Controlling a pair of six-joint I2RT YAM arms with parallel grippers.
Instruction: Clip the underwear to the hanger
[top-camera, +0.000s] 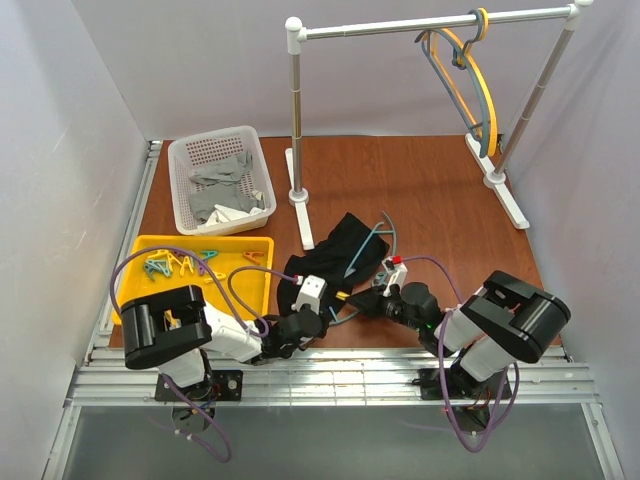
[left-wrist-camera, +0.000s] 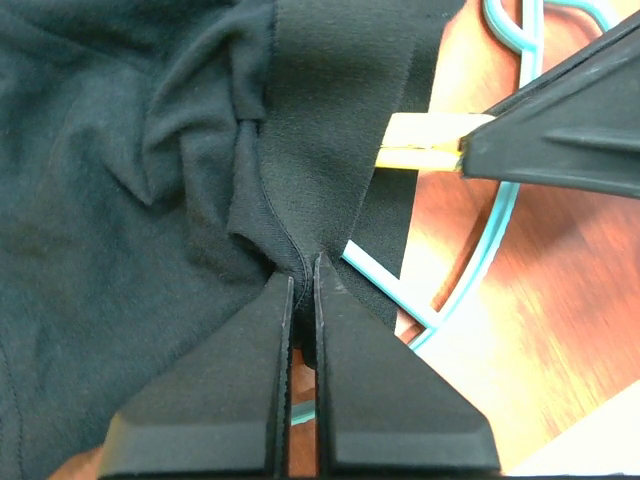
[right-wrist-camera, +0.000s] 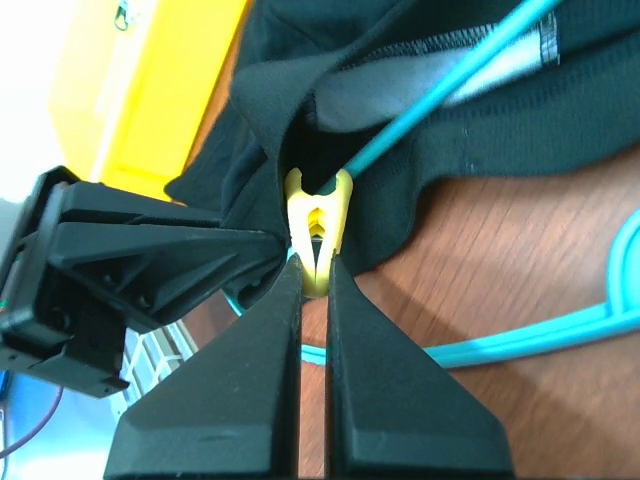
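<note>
Black underwear (top-camera: 340, 245) lies on the table with a light-blue hanger (top-camera: 385, 225) on and around it. In the left wrist view my left gripper is shut on the fabric's folded edge (left-wrist-camera: 300, 240), beside the hanger's bar (left-wrist-camera: 385, 280). My right gripper is shut on a yellow clip (right-wrist-camera: 330, 225), held near the cloth and the hanger, close to the left gripper.
A yellow tray (top-camera: 140, 300) of clips is at the left, a white basket (top-camera: 177, 190) of garments behind it. A rack (top-camera: 440, 22) with hangers stands at the back. The right of the table is clear.
</note>
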